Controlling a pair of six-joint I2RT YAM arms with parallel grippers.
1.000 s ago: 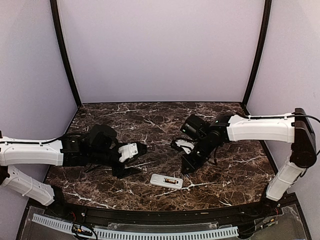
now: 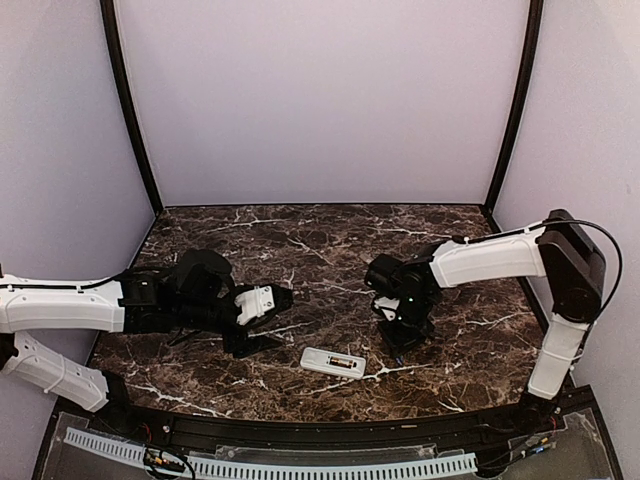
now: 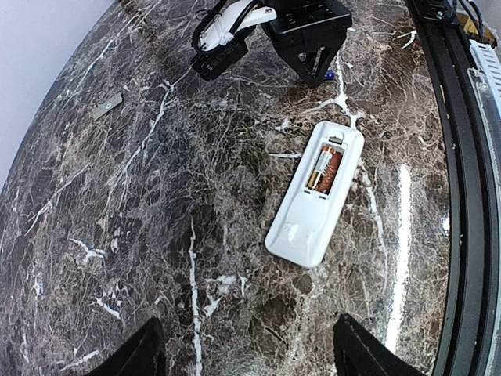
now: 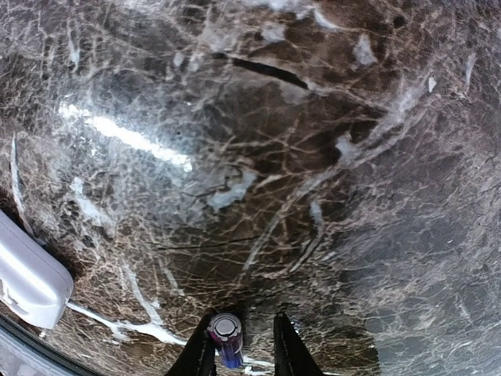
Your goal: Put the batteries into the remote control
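Observation:
The white remote (image 2: 320,360) (image 3: 305,219) lies front centre on the marble table, one battery (image 3: 321,168) visible in its open compartment. A blue battery (image 4: 230,348) sits just right of the remote, between or beside the fingertips of my right gripper, which is low at the table and open; whether it touches the battery I cannot tell. My left gripper hangs open left of the remote, nothing between its fingers.
A small grey flat piece (image 3: 106,106) lies on the table in the left wrist view. The table's front edge (image 3: 458,196) runs close by the remote; the back of the table is clear.
My right arm has moved slightly right since a second ago, its gripper now beside the blue battery. The left arm and the remote look unchanged.

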